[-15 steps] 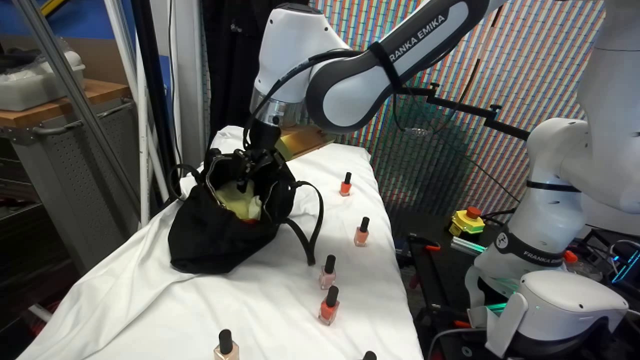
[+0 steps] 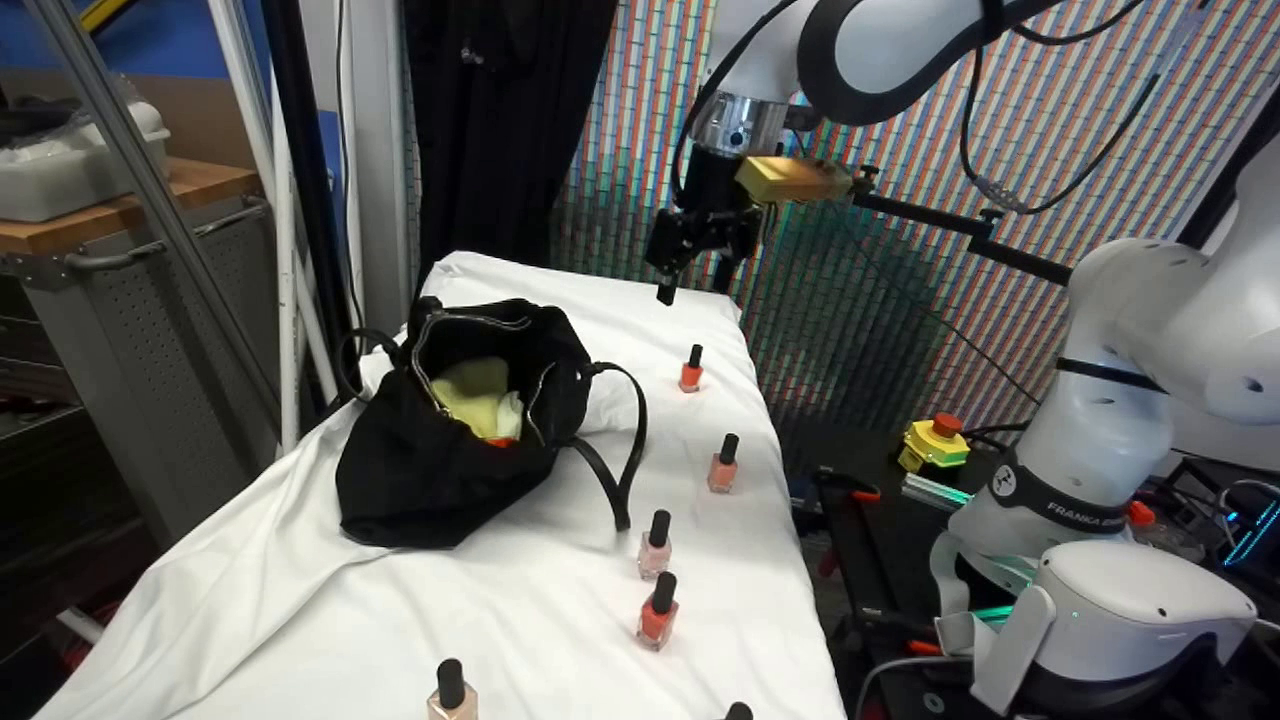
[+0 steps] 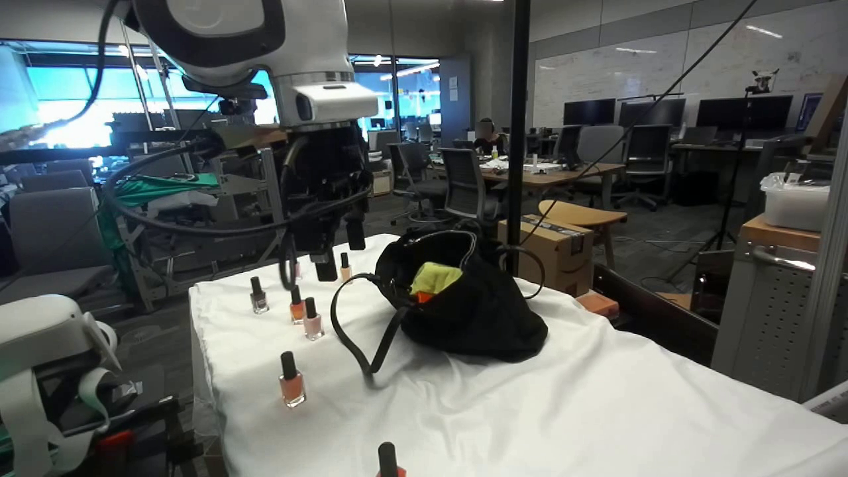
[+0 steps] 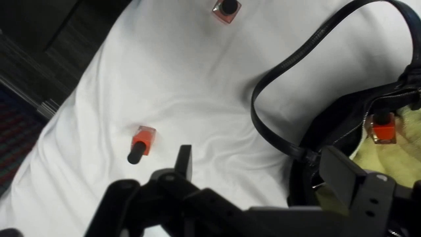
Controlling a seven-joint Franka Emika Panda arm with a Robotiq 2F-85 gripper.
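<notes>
My gripper (image 2: 696, 274) stands open and empty, high over the far end of the white-covered table. In the wrist view its fingertips (image 4: 184, 164) are wide apart, the right one overlapping the edge of the black bag (image 2: 450, 462). Inside the open bag lie a yellow cloth (image 2: 474, 390) and a bottle of orange-red nail polish (image 4: 384, 128). On the table, an orange-red bottle (image 2: 691, 370) stands closest to my gripper, left of the fingers in the wrist view. A peach bottle (image 2: 722, 464), a pale pink one (image 2: 654, 547) and a red one (image 2: 656, 614) stand nearer exterior view 1.
A beige bottle (image 2: 452, 694) and a dark cap (image 2: 738, 712) show at the near edge of exterior view 1. The bag's strap (image 2: 618, 480) loops onto the cloth towards the bottles. Bare white cloth (image 2: 540, 636) lies in front of the bag.
A second ago my gripper was down in the bag's mouth. It has risen clear and moved right, over the table's far end. The bag and the standing bottles have stayed in place.
</notes>
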